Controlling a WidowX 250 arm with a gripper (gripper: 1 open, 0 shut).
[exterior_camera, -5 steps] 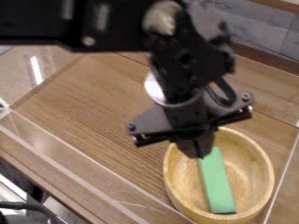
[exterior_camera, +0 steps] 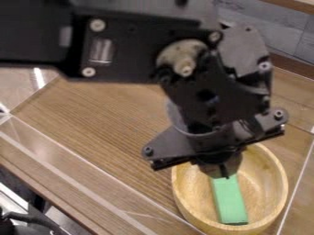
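A large dark gripper (exterior_camera: pixel 218 163) fills the upper middle of the view, hanging low over the far part of a round, pale wooden bowl (exterior_camera: pixel 193 202) at the lower right. Inside the bowl a green bar (exterior_camera: pixel 230 202) lies lengthwise, its far end hidden under the gripper. The gripper appears shut; its fingertips are mostly hidden by its own body, and I cannot see anything held between them.
A wooden tabletop (exterior_camera: pixel 86 138) is clear at the left and around the bowl. A grey wall (exterior_camera: pixel 285 32) with a wooden ledge runs along the back right. Dark cables lie at the lower left corner.
The gripper has moved slightly lower and to the right over the bowl, covering more of the green bar's far end. The bowl and bar look unmoved.
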